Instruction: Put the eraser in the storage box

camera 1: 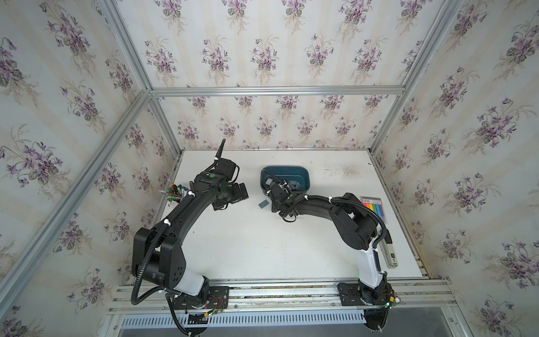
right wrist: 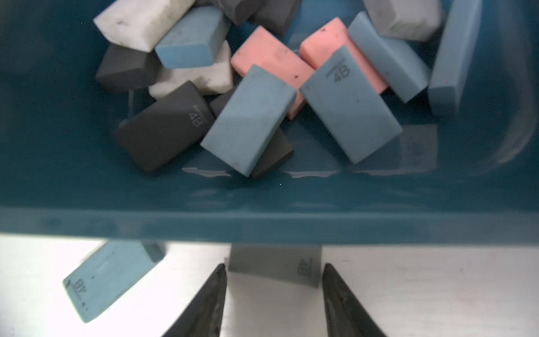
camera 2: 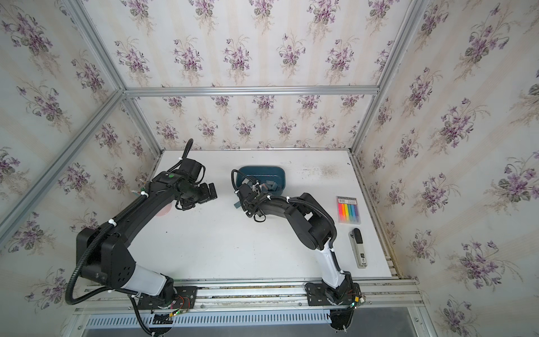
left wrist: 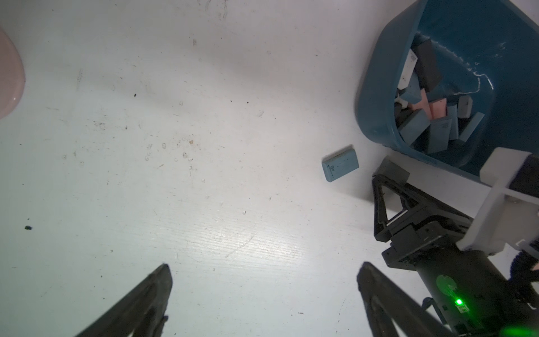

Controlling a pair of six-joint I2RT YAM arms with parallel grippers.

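Observation:
A teal storage box (right wrist: 269,220) holds several black, white, pink and blue-grey erasers. One blue-grey eraser (left wrist: 340,165) lies on the table outside it, left of my right gripper. A darker grey eraser (right wrist: 274,264) is at the box's front wall, between my right gripper's (right wrist: 274,269) fingertips, partly hidden by the rim in the right wrist view; whether both fingers touch it I cannot tell. My left gripper hangs open over the white table, left of the box, with nothing between its fingers.
A pen holder (camera 1: 174,193) stands at the left edge, a pink round object (left wrist: 8,73) near it. A marker set (camera 2: 347,210) and a stapler (camera 2: 357,247) lie along the right edge. The table's front middle is clear.

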